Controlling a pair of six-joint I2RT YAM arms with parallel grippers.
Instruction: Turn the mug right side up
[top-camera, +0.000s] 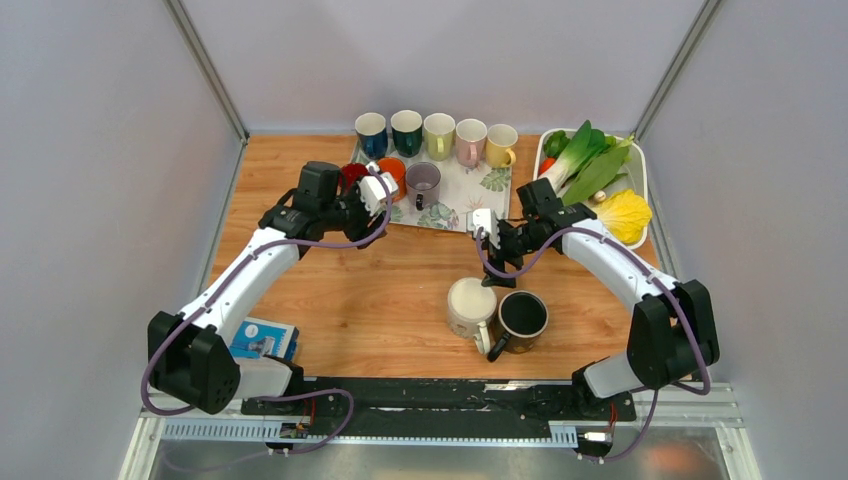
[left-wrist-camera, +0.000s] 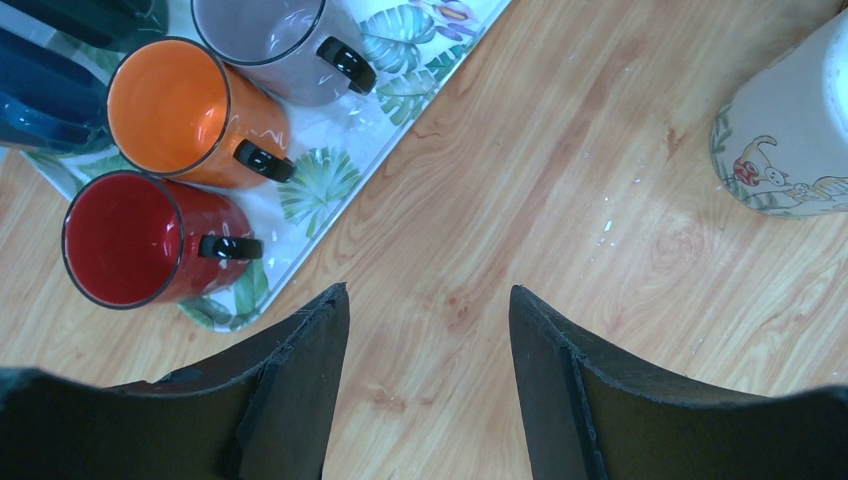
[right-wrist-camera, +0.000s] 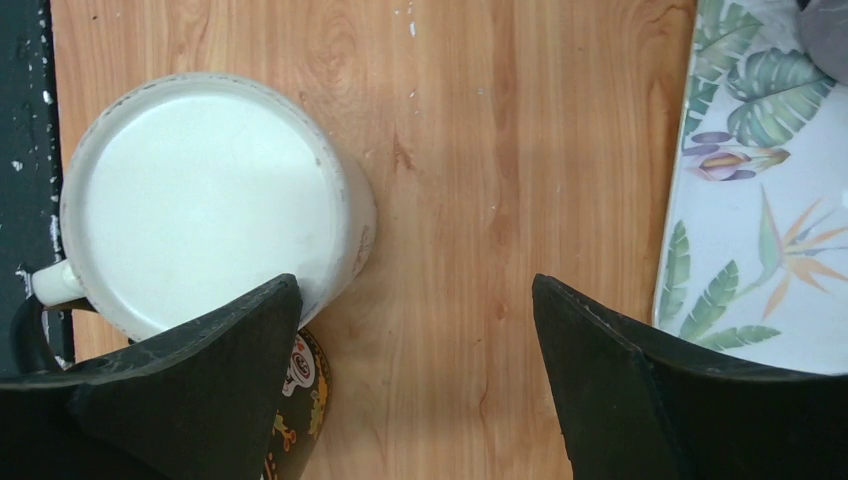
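The white mug (top-camera: 470, 300) (right-wrist-camera: 200, 195) stands upside down near the front of the table, base up, its handle toward the front. A black mug (top-camera: 522, 325) stands upright against its right side. My right gripper (top-camera: 497, 270) hangs open just behind and over the white mug, with nothing between its fingers. My left gripper (top-camera: 368, 230) is open over bare table in front of the tray, nothing between its fingers. The white mug also shows at the right edge of the left wrist view (left-wrist-camera: 780, 150).
A patterned tray (top-camera: 465, 195) at the back holds several upright coloured mugs. A white basket of vegetables (top-camera: 640, 170) is at the back right. A blue box (top-camera: 262, 335) lies at the front left. The middle left of the table is clear.
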